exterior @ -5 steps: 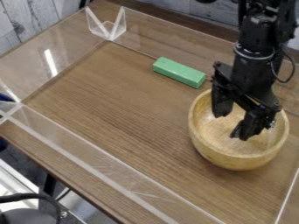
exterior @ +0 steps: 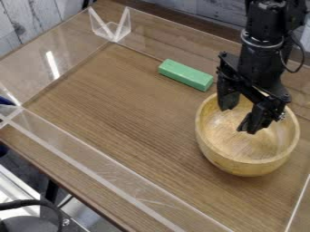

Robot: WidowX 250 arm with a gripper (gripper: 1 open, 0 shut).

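Observation:
A black robot arm comes down from the top right, and its gripper (exterior: 247, 111) hangs open over a large beige bowl (exterior: 247, 156), its fingers at or just inside the back part of the bowl. I see nothing held between the fingers. The gripper hides part of the bowl's inside. A green block (exterior: 184, 74) lies on the wooden table just behind and left of the bowl.
A clear plastic container (exterior: 111, 25) stands at the back left. The left and middle of the table (exterior: 97, 118) are bare. A dark cable or fixture (exterior: 31, 216) sits at the lower left corner.
The gripper has risen slightly within and above the bowl since about a second ago. The bowl and green block look unmoved.

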